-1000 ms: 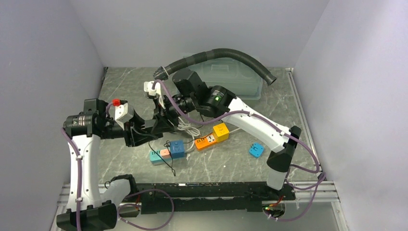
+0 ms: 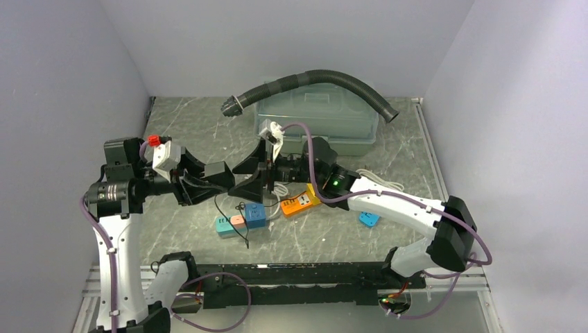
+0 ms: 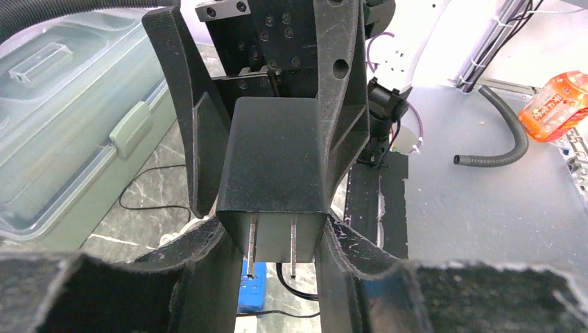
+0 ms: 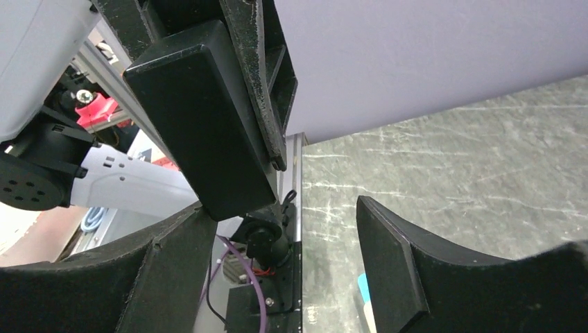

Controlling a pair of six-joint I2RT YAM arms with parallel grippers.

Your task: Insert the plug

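A black block-shaped plug (image 2: 219, 173) is gripped above the table by my left gripper (image 2: 223, 184), which is shut on it. Two metal prongs stick out of the plug (image 3: 277, 159) toward the camera in the left wrist view. My right gripper stands open, facing the plug from the right. In the right wrist view the plug (image 4: 201, 118) overlaps the left-hand finger, and contact cannot be told. The power strip has a blue block (image 2: 255, 215), an orange block (image 2: 296, 204), a teal block (image 2: 225, 227) and a yellow block (image 2: 313, 195), partly covered by the right arm.
A lidded bin (image 2: 326, 114) stands at the back with a black ribbed hose (image 2: 326, 75) over it. A small blue piece (image 2: 369, 218) lies at the right. Thin black cable (image 2: 236, 230) loops near the strip. The front middle of the table is clear.
My right gripper has moved right, away from the plug, and its arm now covers part of the yellow block. The left arm has shifted slightly, still gripping the plug.
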